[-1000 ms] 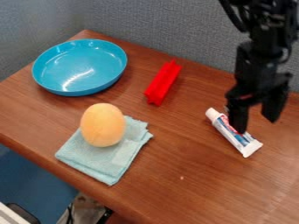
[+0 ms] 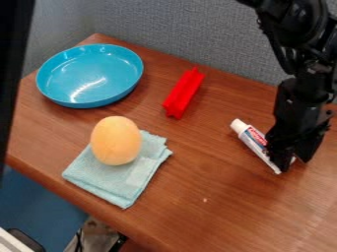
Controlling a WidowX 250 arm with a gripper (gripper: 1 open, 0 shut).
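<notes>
My gripper (image 2: 287, 152) is low on the right of the wooden table, its dark fingers down around the lower half of a white toothpaste tube (image 2: 249, 136) with red and blue print. The tube lies diagonally, its cap end toward the upper left. Whether the fingers grip it is not clear, as the gripper hides part of it.
A blue plate (image 2: 90, 76) sits at the back left, with a red object (image 2: 183, 93) to its right. An orange egg-shaped object (image 2: 116, 141) rests on a folded light-blue cloth (image 2: 108, 182) at the left front. The table's middle is clear.
My gripper has come down onto the toothpaste tube, now covering more of its lower end. The other objects are where they were.
</notes>
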